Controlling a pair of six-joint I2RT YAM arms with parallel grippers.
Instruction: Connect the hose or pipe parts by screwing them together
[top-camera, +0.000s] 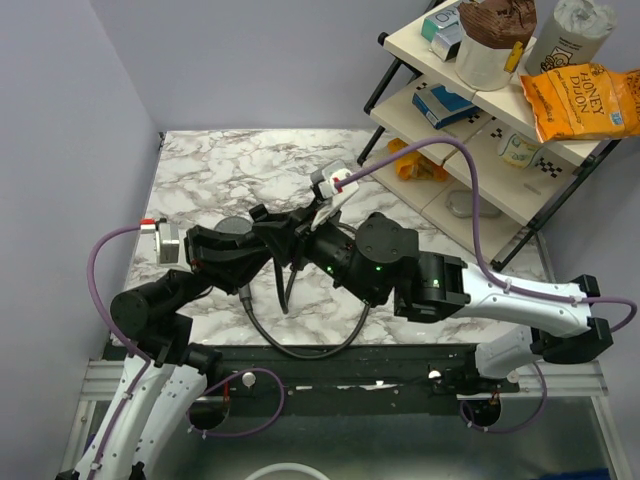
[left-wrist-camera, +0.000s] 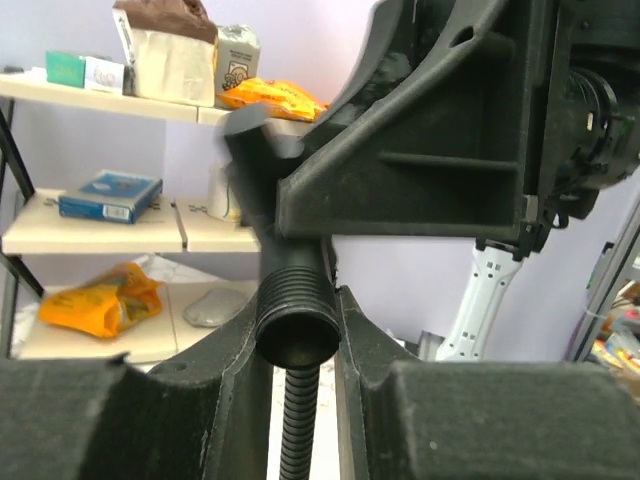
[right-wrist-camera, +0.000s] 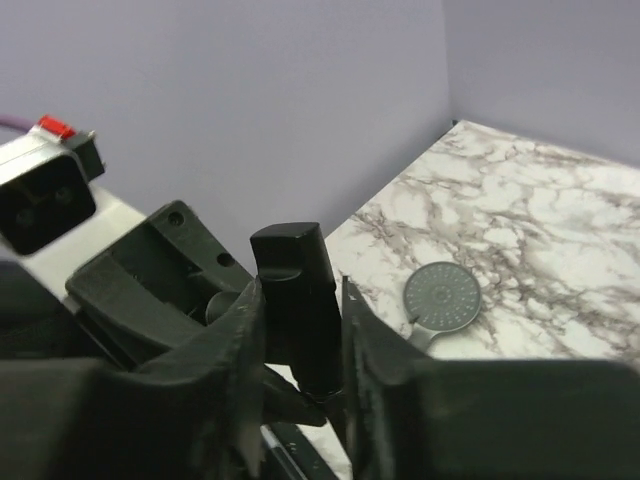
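Note:
Both grippers meet above the counter in the top view. In the left wrist view my left gripper is closed around the hose's ribbed end fitting (left-wrist-camera: 296, 315), with the ribbed hose (left-wrist-camera: 298, 420) hanging below. In the right wrist view my right gripper grips a dark handle-like piece (right-wrist-camera: 295, 290), blurred at the fingers. The two held pieces are close together; whether they are joined is hidden. The shower head (right-wrist-camera: 442, 295) lies on the marble counter behind them, and the hose (top-camera: 305, 352) loops toward the front.
A shelf rack (top-camera: 460, 100) with bags and boxes stands at the back right. The marble counter (top-camera: 220, 165) is clear at the back left. Walls border the left and back, and the counter's front edge runs below both arms.

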